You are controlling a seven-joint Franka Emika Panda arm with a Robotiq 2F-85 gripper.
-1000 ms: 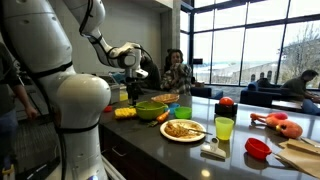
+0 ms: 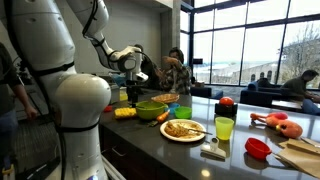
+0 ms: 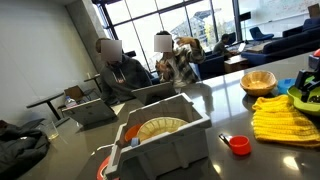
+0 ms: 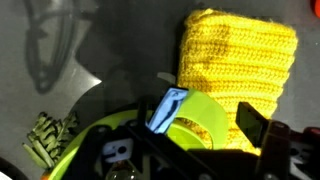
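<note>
My gripper stands open above the green bowl, at the lower left of the wrist view. A rounded green thing shows in the gap between its fingers, near the bowl's rim; a small blue piece appears beside it. Whether either touches a finger cannot be told. A knitted yellow cloth lies flat beside the bowl. In the first exterior view the gripper hangs low over the green bowl, with the yellow cloth to its left.
A grey bin holding an orange bowl stands on the table. A small red cup and a wicker basket are near the yellow cloth. A plate of food, a yellow-green cup and a red bowl occupy the other end.
The person sitting behind the table has shifted posture. The arm, gripper and tabletop objects show no clear movement.
</note>
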